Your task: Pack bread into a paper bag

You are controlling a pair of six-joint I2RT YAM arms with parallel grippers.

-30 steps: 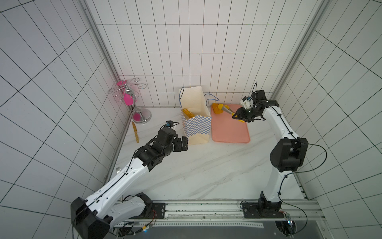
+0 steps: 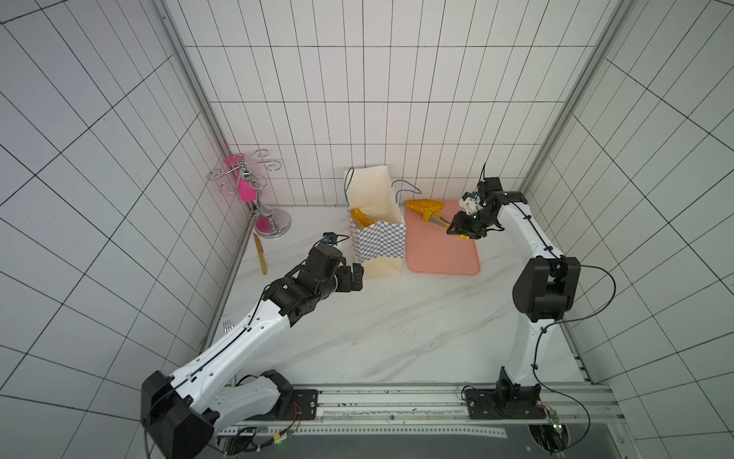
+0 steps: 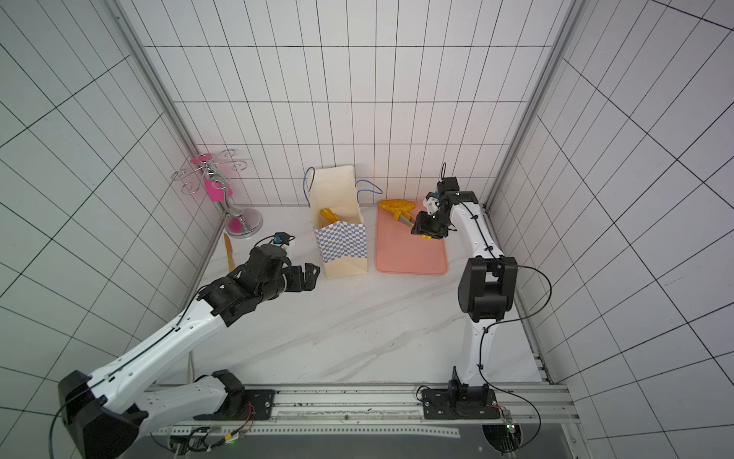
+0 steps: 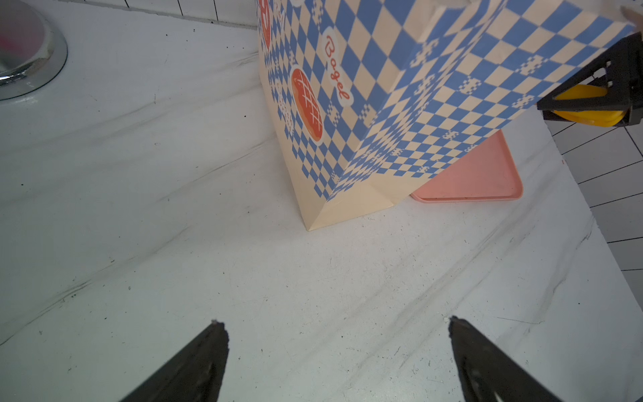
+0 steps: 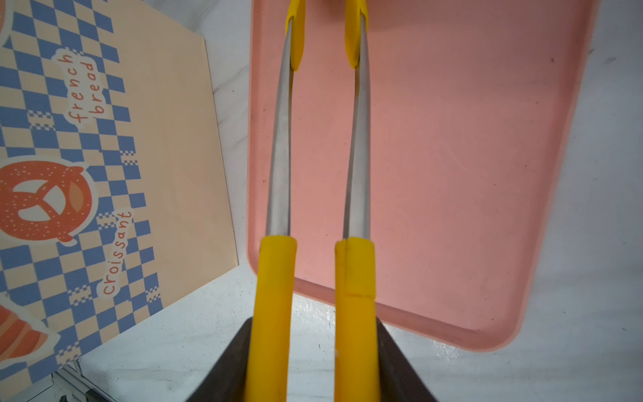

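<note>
A checked paper bag (image 2: 380, 243) stands open at centre, a yellow bread (image 2: 362, 216) inside it. Another bread (image 2: 420, 205) lies at the back of the pink tray (image 2: 442, 256). Above the tray my right gripper (image 3: 420, 225) is part open, holding spread yellow-handled metal tongs (image 5: 357, 167), whose yellow tips reach down toward that bread, mostly hidden in the right wrist view. My left gripper stands open and empty in front of the bag's left side.
A chrome stand (image 2: 271, 222) with pink panels is at the back left, a yellow knife (image 2: 260, 252) near it. The front middle of the counter is clear.
The right gripper has moved slightly down with the tongs, whose tips are lower at the tray bread. The left arm has barely moved.
</note>
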